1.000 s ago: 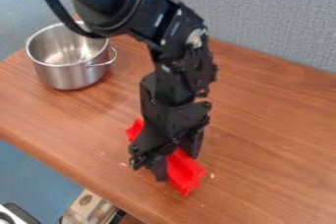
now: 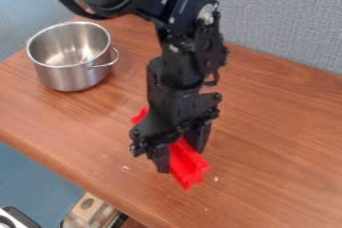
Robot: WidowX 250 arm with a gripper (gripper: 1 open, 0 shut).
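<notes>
My black gripper point(image 2: 171, 152) points down over a red object point(image 2: 190, 168) on the wooden table, with its fingers shut on it. The red piece sticks out below and to the right of the fingers, and a smaller red part shows behind the gripper at its left. The rest of it is hidden by the gripper.
A steel pot point(image 2: 70, 62) with handles stands at the back left. The right half of the wooden table point(image 2: 281, 142) is clear. The table's front left edge drops to a blue area with a few fixtures, and a grey wall rises behind.
The gripper and the red object have shifted very slightly upward in the view; otherwise the scene looks the same.
</notes>
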